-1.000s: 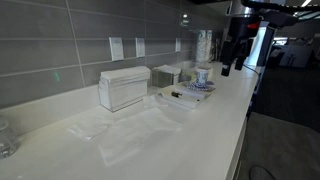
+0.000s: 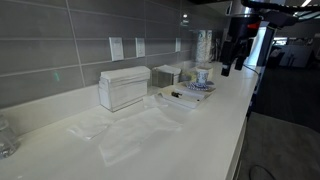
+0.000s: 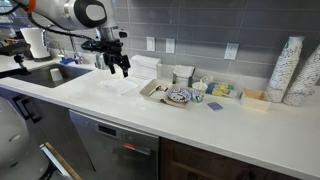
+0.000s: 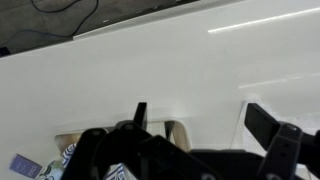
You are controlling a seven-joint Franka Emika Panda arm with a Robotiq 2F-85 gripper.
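Note:
My gripper stands open in the wrist view, its two dark fingers wide apart with nothing between them. In exterior view 2 the gripper [image 3: 119,71] hangs above the counter toward the left, clear of everything on it. Exterior view 1 shows the gripper [image 2: 233,69] in the upper right. A shallow tray [image 4: 181,134] lies partly behind the gripper body in the wrist view. Inside it is a blue-and-white patterned plate [image 3: 178,95]. A flat white sheet [image 2: 140,137] lies on the counter to the other side of the arm.
A white box [image 2: 123,88] stands against the tiled wall. Cups and packets crowd the back behind the tray. A purple pad [image 3: 215,106] lies right of it, and a wooden box [image 3: 253,100] and tall rolls [image 3: 284,70] stand farther right. The counter's front strip is clear.

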